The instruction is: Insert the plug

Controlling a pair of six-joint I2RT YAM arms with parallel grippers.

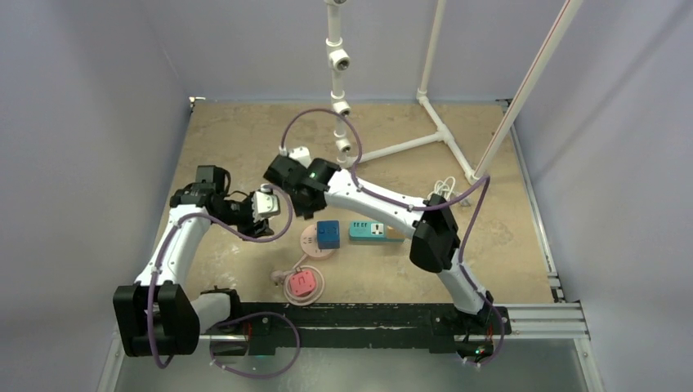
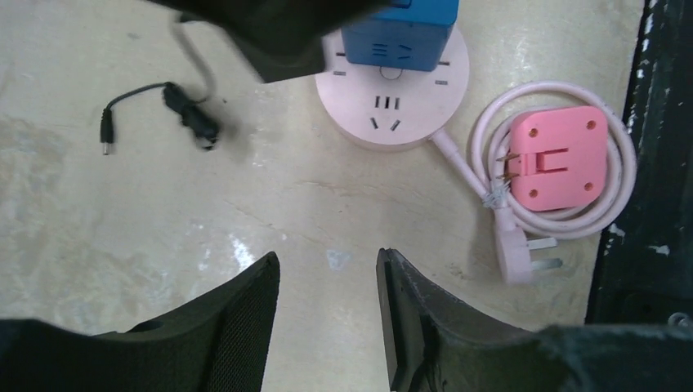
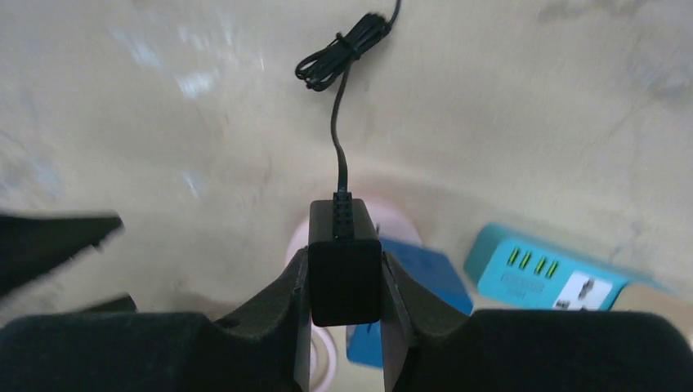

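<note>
My right gripper is shut on a black plug adapter (image 3: 343, 286), its cable and tied coil (image 3: 343, 53) trailing, held above the pink round socket strip (image 2: 392, 114) and blue cube socket (image 1: 328, 234). A turquoise strip (image 3: 531, 273) lies right of them. My left gripper is open and empty, left of the round strip. In the left wrist view, a pink square socket (image 2: 558, 158) lies in coiled cable beside a white plug (image 2: 515, 257).
A white pipe frame (image 1: 441, 135) stands at the back; a white cable (image 1: 444, 186) lies near it. The table (image 1: 221, 139) is clear at back left.
</note>
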